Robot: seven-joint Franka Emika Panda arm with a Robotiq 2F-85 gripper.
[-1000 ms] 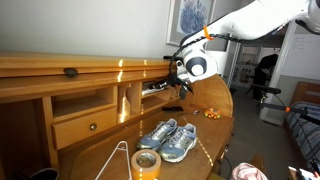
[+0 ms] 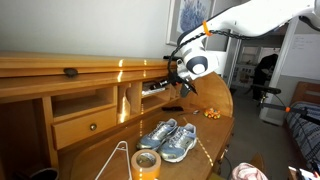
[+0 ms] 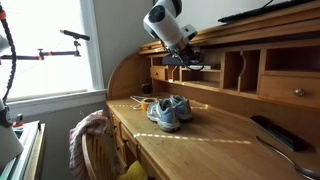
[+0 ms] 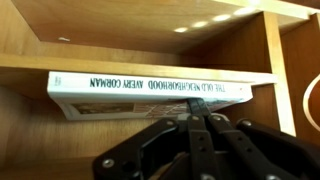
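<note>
A book (image 4: 150, 92) with a white spine lettered "The Old Neighborhood, Avery Corman" lies flat in a wooden cubby in the wrist view, its lettering upside down. My black gripper is shut, its fingertips close together in front of the spine's lower edge. Whether they touch the book cannot be made out. In exterior view 1 the gripper (image 2: 174, 73) reaches toward the desk's upper compartments, with a pale book (image 2: 154, 91) just below and left of it. Exterior view 2 shows the gripper (image 3: 192, 66) near the cubbies, too small for detail.
Grey-blue sneakers (image 2: 181, 143) stand on the wooden desktop (image 3: 205, 145), near a tape roll (image 2: 146, 159). A black object (image 3: 281, 133) and a metal utensil (image 3: 288, 157) lie along the desk. Wooden dividers (image 4: 275, 65) and shelf edges hem in the gripper.
The arm's white wrist has shifted slightly by the compartments. The shoes and other desk items have not moved.
</note>
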